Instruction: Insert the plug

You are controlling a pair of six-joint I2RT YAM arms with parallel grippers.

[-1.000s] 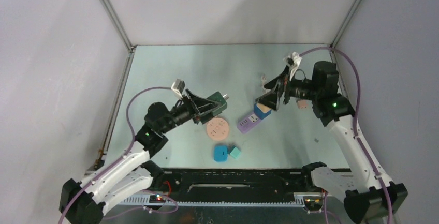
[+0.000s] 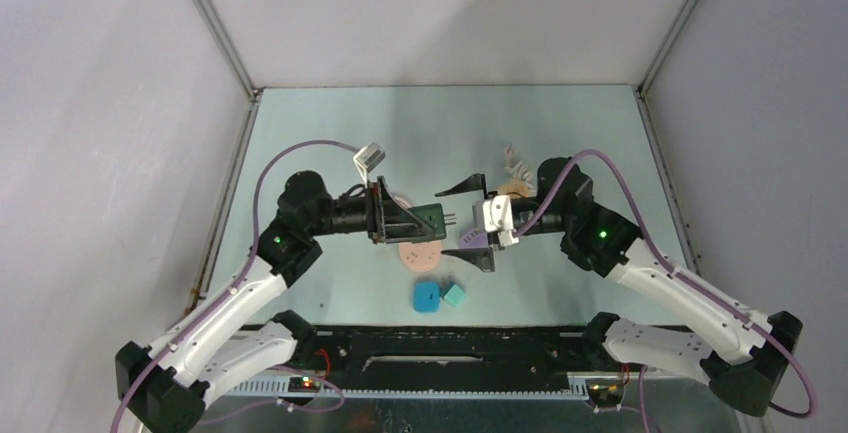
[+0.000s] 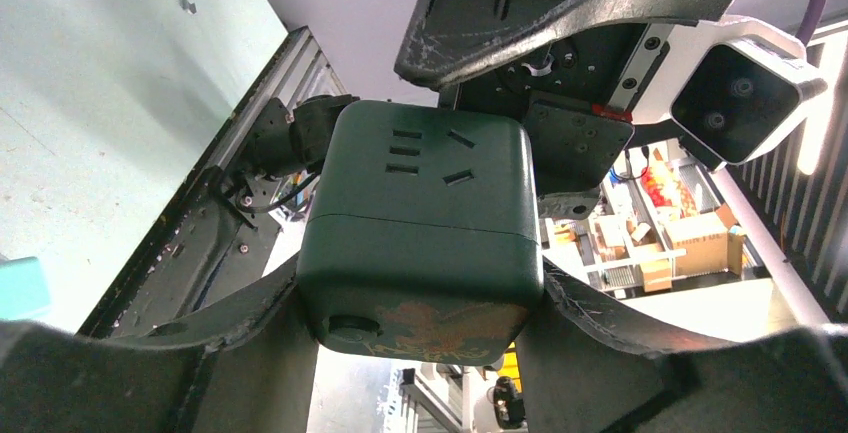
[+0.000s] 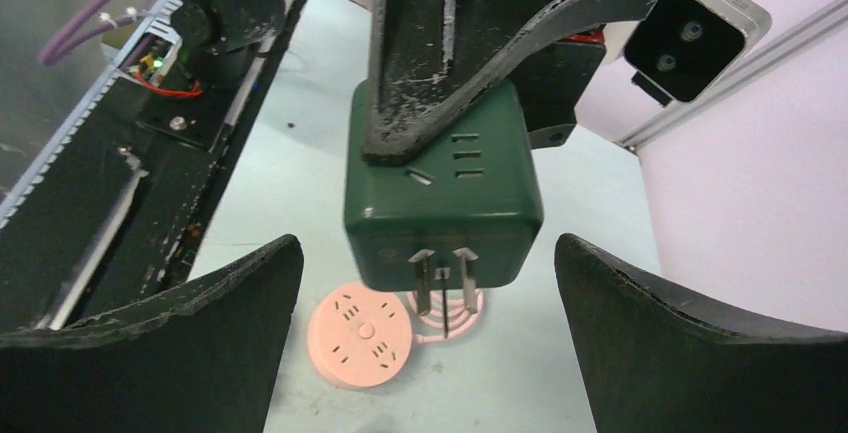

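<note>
A dark green plug adapter [image 3: 420, 203] is held in my left gripper [image 2: 420, 221], whose fingers grip its sides; slots show on one face in the left wrist view. In the right wrist view its metal prongs point toward my right gripper. That gripper stands open, its fingertips either side of the plug's pronged end. On the table below are a round pink socket [image 4: 358, 333] with a cord and a purple power strip [image 2: 472, 239], partly hidden by the right gripper.
A blue block [image 2: 426, 297] and a teal cube [image 2: 453, 293] lie at the front middle. A crumpled pale item [image 2: 516, 165] is at back right. The table's left part [image 2: 290, 123] is clear.
My right gripper has come leftward from the back right and turned to face the plug, open. My left gripper has swung slightly to level the plug toward it.
</note>
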